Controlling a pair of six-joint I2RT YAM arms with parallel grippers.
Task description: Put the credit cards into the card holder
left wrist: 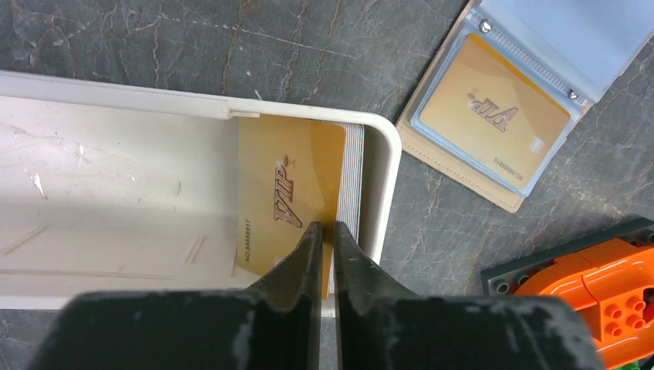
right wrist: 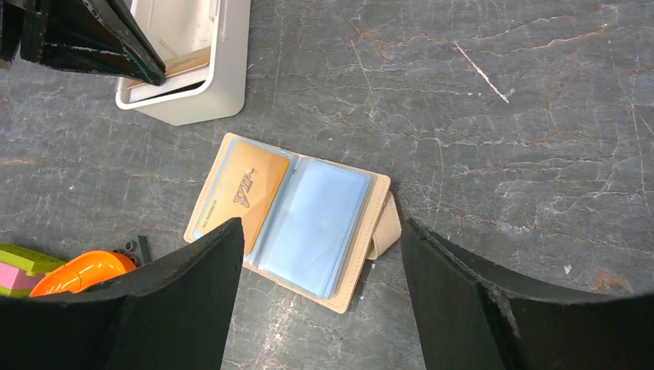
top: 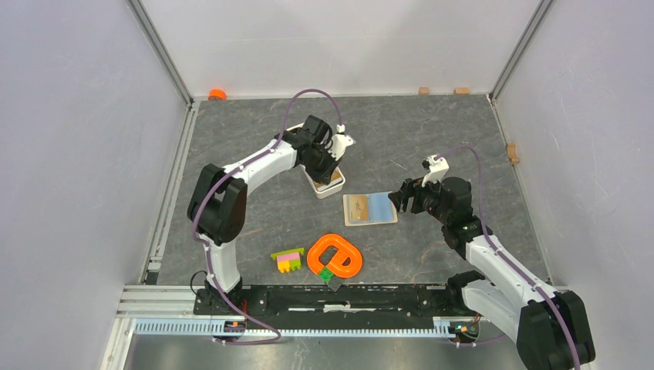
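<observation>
A shallow white tray [left wrist: 154, 185] holds a stack of gold VIP cards [left wrist: 289, 193] at its near end. My left gripper reaches over that stack, its fingertips a narrow gap apart near the cards' edge; the top card's surface shows through the gap. Whether the tips touch the card is unclear. The card holder [right wrist: 308, 223] lies open and flat on the table, with a gold card [right wrist: 245, 189] in its left pocket and a pale blue sleeve on the right side. My right gripper hangs partly open above the holder, empty.
An orange toy piece [top: 334, 256] and some coloured blocks [top: 288, 260] sit at the front of the table. An orange object [top: 217, 94] is at the back left corner. The table to the right of the holder is clear.
</observation>
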